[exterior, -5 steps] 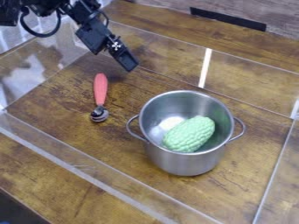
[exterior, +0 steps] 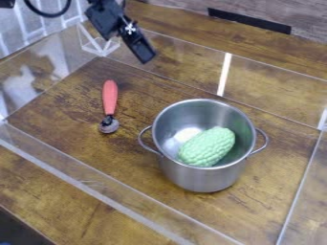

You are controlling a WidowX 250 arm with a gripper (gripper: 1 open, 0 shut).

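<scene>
A steel pot (exterior: 202, 176) with two side handles sits at the right of centre, holding a pale green, bumpy corn-like object (exterior: 206, 145). To its left lies a red-handled utensil (exterior: 110, 96) with a metal end toward the bottom. My gripper (exterior: 136, 50) is at the top, above and behind the utensil, angled down to the right and apart from both it and the pot. I cannot tell how far its fingers stand apart.
The wooden table (exterior: 76, 191) has clear panels with pale edges along the left and right. The space behind the pot and at the lower left is clear.
My gripper has moved up and slightly back, away from the table area behind the utensil. The pot, green object and utensil have not moved.
</scene>
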